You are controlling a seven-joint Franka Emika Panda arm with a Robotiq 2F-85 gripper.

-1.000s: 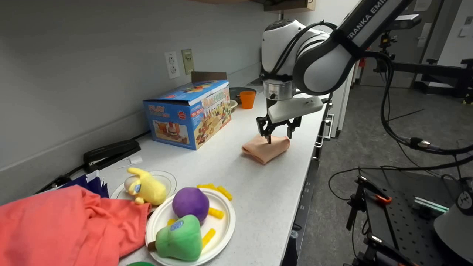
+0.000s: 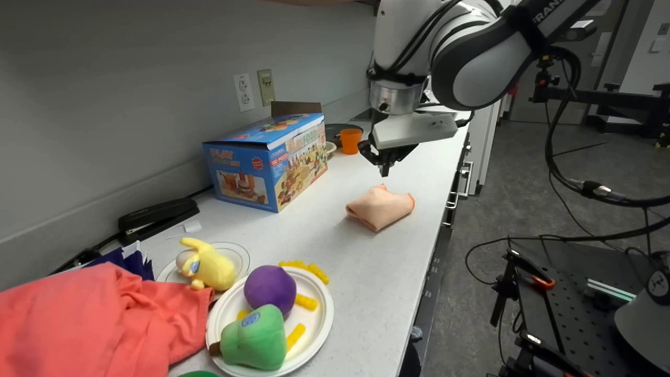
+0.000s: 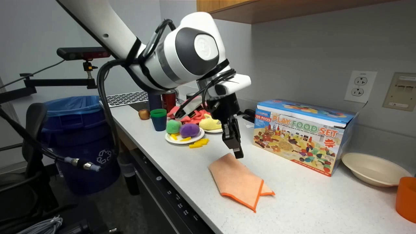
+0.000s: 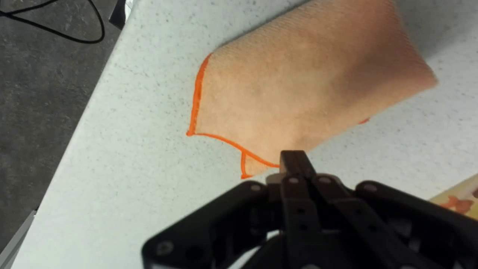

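Observation:
A folded peach cloth (image 2: 381, 207) with orange edging lies on the white counter, alone in the open middle. From exterior view 2, its orange-hemmed corners (image 3: 256, 197) point toward the camera. My gripper (image 2: 384, 170) hangs just above the cloth, its fingers together and pointing down. In the wrist view the gripper is shut, and nothing shows between its fingertips. They overlap the cloth's (image 4: 286, 85) lower edge there, hiding a small bit of it. The gripper (image 3: 238, 155) appears over the cloth's far edge in exterior view 2.
A blue play food box (image 2: 270, 157) stands along the wall. A white plate (image 2: 323, 320) holds a purple ball, a green plush pear and yellow sticks. Beyond the box are an orange cup (image 2: 350, 141) and a bowl (image 3: 376, 169). Bare counter surrounds the cloth; its open edge drops to the floor.
My gripper has risen from the cloth, and its fingers, apart before, are now together. Its fingers closed at the folded peach cloth without getting hold of it. The cloth has shifted slightly to the right in exterior view 1, still on the counter.

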